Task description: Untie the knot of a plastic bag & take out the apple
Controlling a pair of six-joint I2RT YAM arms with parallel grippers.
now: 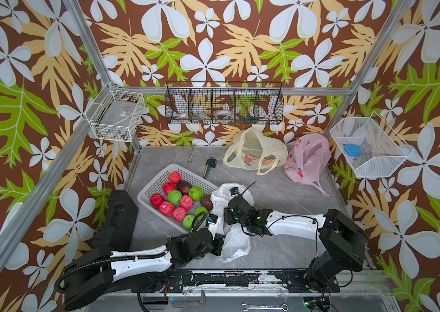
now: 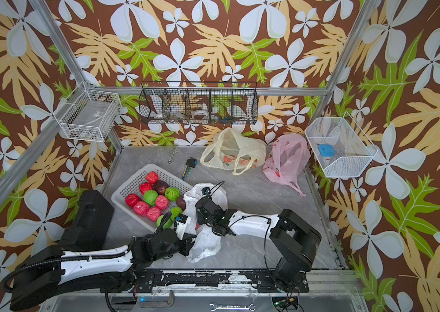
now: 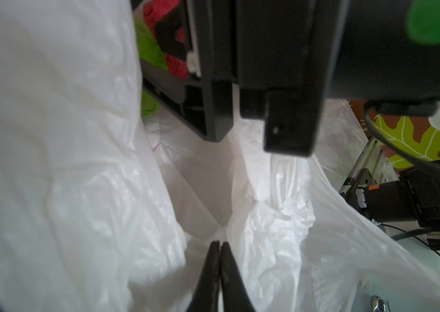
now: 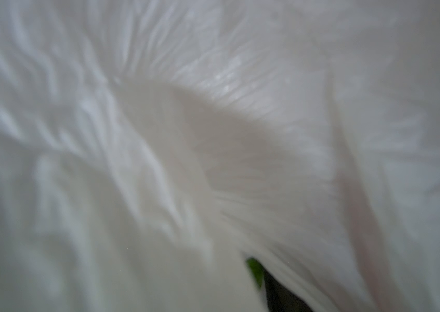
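Note:
A crumpled white plastic bag [image 1: 235, 249] lies at front centre beside the fruit basket, both grippers at it. My left gripper is shut inside the white folds; no object shows between its fingers. My right gripper is above it in the left wrist view, seemingly part open over the bag. The right wrist view is filled by blurred white plastic [image 4: 126, 130]. I cannot make out a knot, nor tell whether an apple is inside.
A plastic basket [image 1: 150, 189] of red, green and dark fruit stands left, with a black case [image 1: 116, 223] beside it. Cream [image 1: 253, 148] and pink [image 1: 305, 161] bags lie at the back right. Bare table lies right of centre.

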